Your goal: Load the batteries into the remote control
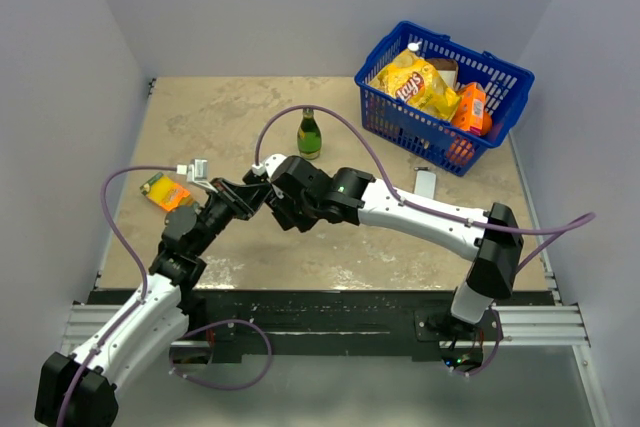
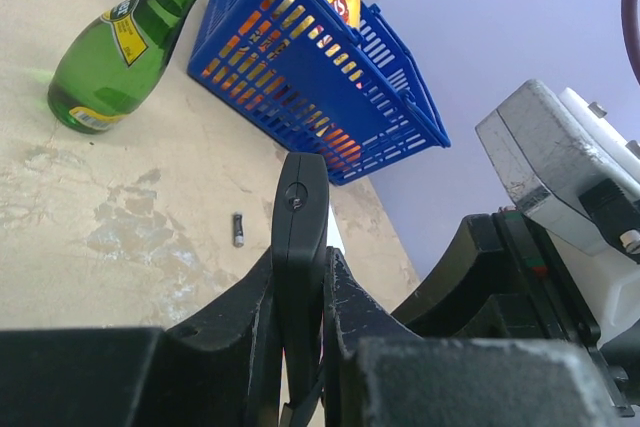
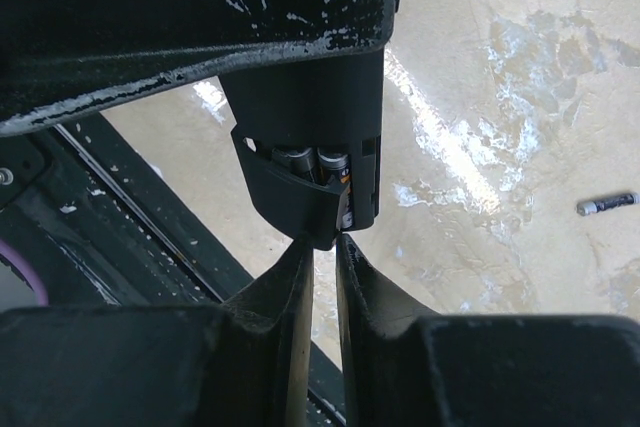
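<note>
The black remote (image 2: 300,217) is upright in my left gripper, which is shut on it. In the right wrist view its lower end shows the battery compartment with two batteries (image 3: 333,167) in it and a curved black cover (image 3: 285,197) partly across them. My right gripper's fingertips (image 3: 349,252) meet at that cover's lower corner; whether they grip it is hard to tell. A loose battery lies on the table, also seen as a small cylinder in the left wrist view.
A blue basket (image 1: 385,127) of snacks stands at the back right, a green bottle (image 1: 309,139) at the back middle. A yellow packet (image 1: 160,190) lies at the left and a white object (image 1: 425,183) at the right.
</note>
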